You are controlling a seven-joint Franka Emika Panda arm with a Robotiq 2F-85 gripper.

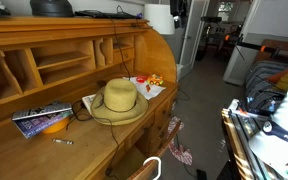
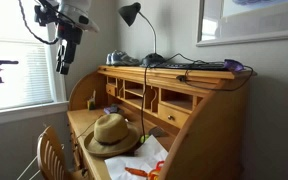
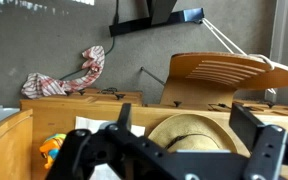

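My gripper [image 2: 63,68] hangs high in the air to the left of the desk in exterior view 2, pointing down and well clear of the desktop. Its fingers are spread wide in the wrist view, with a dark finger [image 3: 254,127] on the right side and nothing held. A tan straw hat [image 1: 119,101] with a dark band rests on the wooden desk. The wrist view shows only part of the hat [image 3: 189,125] below the gripper. White paper [image 2: 144,158] lies beside it, with small orange and yellow items [image 1: 155,80] on top.
A dark patterned box [image 1: 42,118] leans over an orange round object, with a marker [image 1: 63,141] nearby. Cubbyholes [image 1: 64,60] line the desk's back. A wooden chair [image 3: 229,70] stands at the front edge; red-and-white cloth [image 3: 74,82] lies on the floor. A lamp [image 2: 131,14] rises above.
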